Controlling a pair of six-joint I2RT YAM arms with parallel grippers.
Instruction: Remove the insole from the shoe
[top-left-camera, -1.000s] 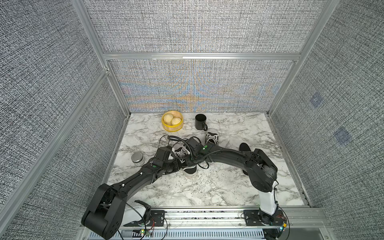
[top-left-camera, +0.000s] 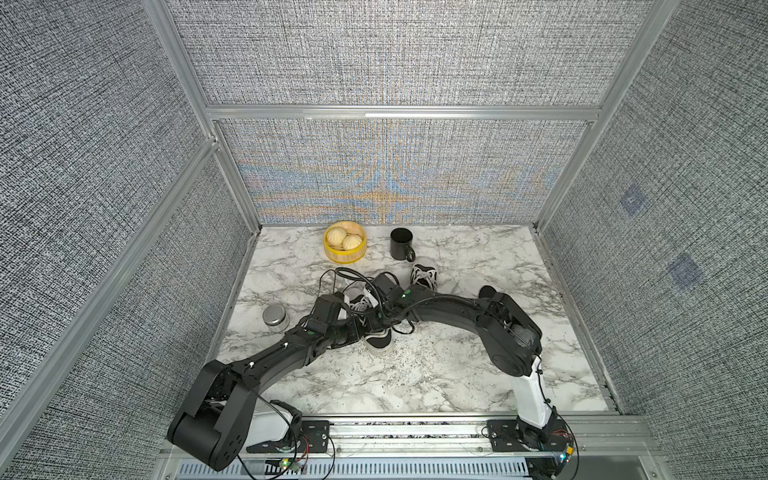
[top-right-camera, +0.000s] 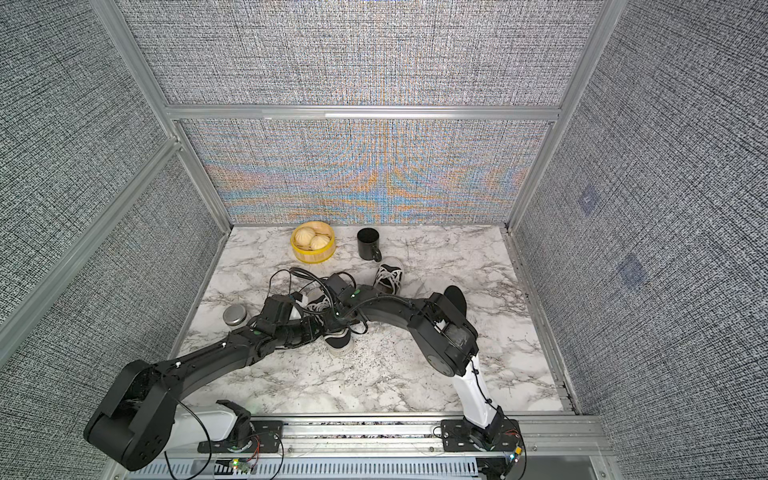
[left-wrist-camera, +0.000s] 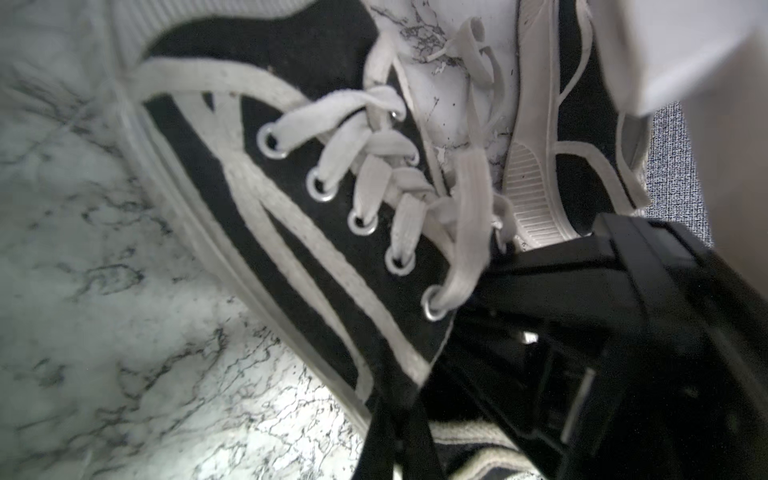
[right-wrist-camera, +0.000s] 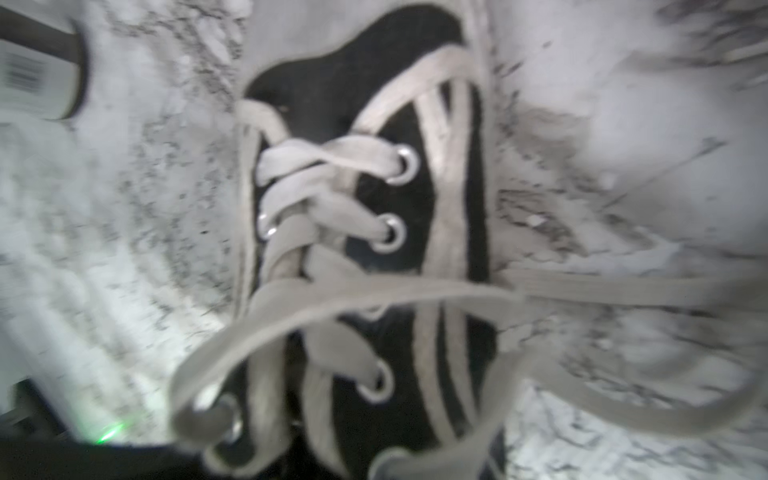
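The black shoe (left-wrist-camera: 352, 264) with white stripes and laces lies on the table's left-centre, mostly covered by both arms in the top views. At its side, near the collar, my left gripper is shut; whether it pinches any shoe fabric cannot be told. My right gripper reaches in over the lace end toward the shoe's opening. Its fingertips are hidden there, and nothing shows between its fingers. This shoe's insole is out of sight. A loose black insole (top-right-camera: 454, 299) lies on the right side of the table, partly behind the right arm.
A second shoe (top-right-camera: 389, 278) stands just beyond the arms. Behind are a black mug (top-left-camera: 401, 243) and a yellow-rimmed steamer (top-left-camera: 345, 256) with buns. A round tin (top-left-camera: 273, 314) sits at the left. The front middle of the table is clear.
The right forearm and elbow have shifted a little left, covering more of the shoe and the loose insole. The left arm has moved only slightly.
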